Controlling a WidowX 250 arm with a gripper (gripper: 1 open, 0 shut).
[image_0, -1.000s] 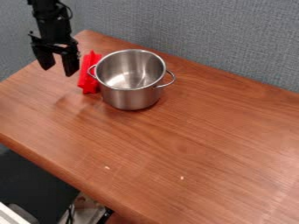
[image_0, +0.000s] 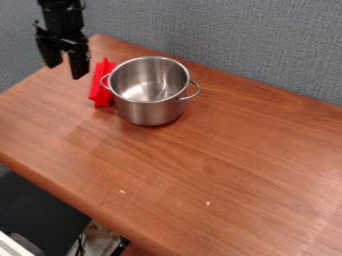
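Observation:
A steel pot (image_0: 150, 105) with two loop handles stands on the wooden table toward the back left. A red object (image_0: 100, 82), perhaps folded cloth, lies against its left side, partly hidden by the pot. The black gripper (image_0: 66, 62) hangs at the top left, left of and above the red object, its two fingers apart with nothing visible between them.
The table (image_0: 227, 180) is bare across its middle, right and front. A grey padded wall (image_0: 254, 40) runs behind it. At the lower left, past the table's edge, are a dark area and some clutter.
The gripper has moved slightly up in the last second. The pot and red object look unmoved.

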